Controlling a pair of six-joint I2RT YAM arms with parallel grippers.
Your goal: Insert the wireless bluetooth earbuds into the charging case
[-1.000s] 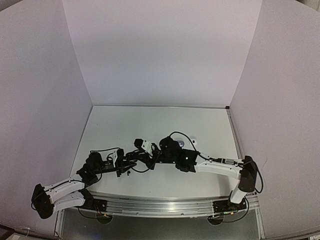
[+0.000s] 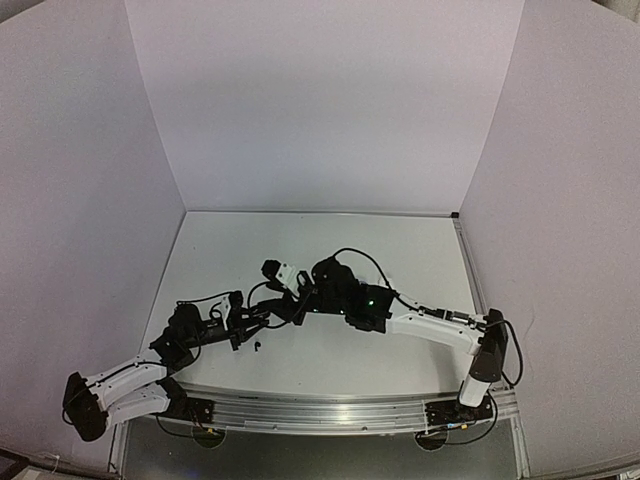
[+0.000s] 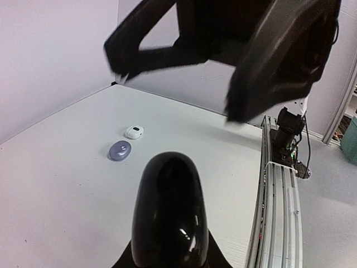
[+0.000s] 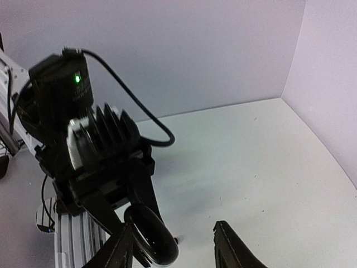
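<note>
A glossy black oval case (image 3: pixel 170 212) is gripped by my left gripper, whose fingers sit on its two sides. It hangs above the table in the right wrist view, the black case (image 4: pixel 150 237) angled down to the right; whether its lid is open cannot be told. My right gripper faces it with fingers (image 3: pixel 245 92) wide apart and nothing visible between them. In the top view both grippers nearly meet. A small dark piece (image 2: pixel 257 346), perhaps an earbud, lies on the table below the left gripper.
A purple rounded case (image 3: pixel 120 150) and a white one (image 3: pixel 134 132) lie on the white table; the right arm largely covers that area from above. The table (image 2: pixel 300 240) behind the arms is bare. A metal rail (image 2: pixel 320 410) runs along the front edge.
The right arm has shifted slightly left and backward, and now covers the purple case in the top view. My left arm has moved only a little. The small dark piece stays in place.
</note>
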